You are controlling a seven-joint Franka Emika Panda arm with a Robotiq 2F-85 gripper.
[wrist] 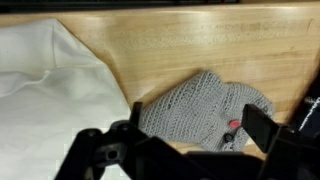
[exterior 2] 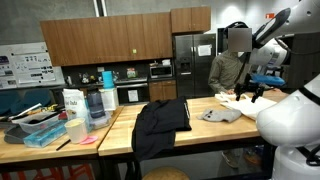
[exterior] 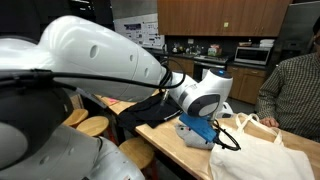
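Observation:
My gripper stands open above the table, its two dark fingers apart with nothing gripped between them. Below it in the wrist view lies a grey knitted item (wrist: 195, 105) with a red spot and dark button-like spots, partly covered by the gripper. To its left spreads a white cloth (wrist: 50, 95). The white cloth (exterior: 258, 158) looks like a tote bag with handles in exterior view 1, where the grey item (exterior: 186, 137) is partly hidden behind the arm.
A black cloth (exterior 2: 160, 130) drapes over the table's front edge. Containers, including a clear bin (exterior 2: 42, 130), fill the left counter. A person (exterior: 290, 95) stands close by the table's far side. Bare wood (exterior 2: 205, 103) shows behind the grey item.

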